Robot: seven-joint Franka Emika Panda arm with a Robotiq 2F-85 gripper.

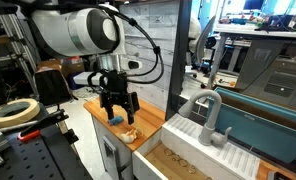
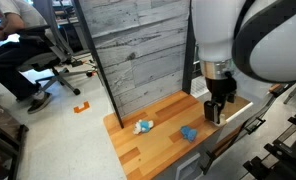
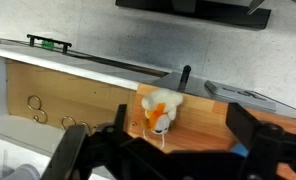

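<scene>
A small white and orange toy-like object (image 3: 160,108) lies on the wooden counter (image 3: 193,120) close to its edge, above the open drawer. My gripper is open over it in the wrist view, with the object below and between the spread fingers and nothing held. From the side, the gripper (image 1: 119,113) hangs a little above the object (image 1: 131,135), clear of it. A blue item (image 1: 115,120) lies on the counter near the gripper; in the other exterior view this blue item (image 2: 189,133) sits left of the gripper (image 2: 224,108).
The open drawer (image 1: 173,163) holds several rings. A blue and white item (image 2: 143,127) rests farther along the counter. Beside the drawer stand a faucet (image 1: 209,97) and a white drainer surface (image 1: 213,150). A tall grey panel (image 2: 148,55) backs the counter.
</scene>
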